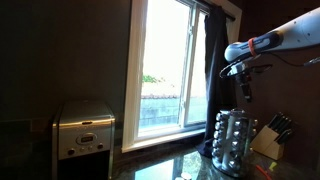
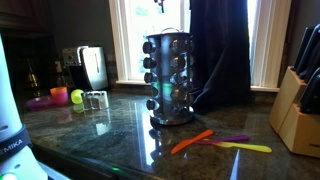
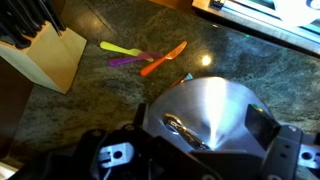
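Observation:
High over a spice rack (image 1: 232, 142) hangs my gripper, open, with its fingers spread wide apart. The rack is a round carousel holding several jars in tiers, upright on the dark counter in exterior view 2. From the wrist, its round silvery top (image 3: 215, 100) lies below the gap between my fingers, with a small shiny handle (image 3: 180, 128) on it. Nothing is held. Exterior view 1 shows clear air between the hand and the rack top.
A wooden knife block (image 2: 300, 115) stands to the rack's right. An orange knife (image 2: 192, 141), a purple utensil (image 2: 228, 138) and a yellow utensil (image 2: 245, 147) lie before it. A silver appliance (image 1: 84, 140) sits left of the window, and the dark curtain (image 2: 225, 60) hangs behind the rack.

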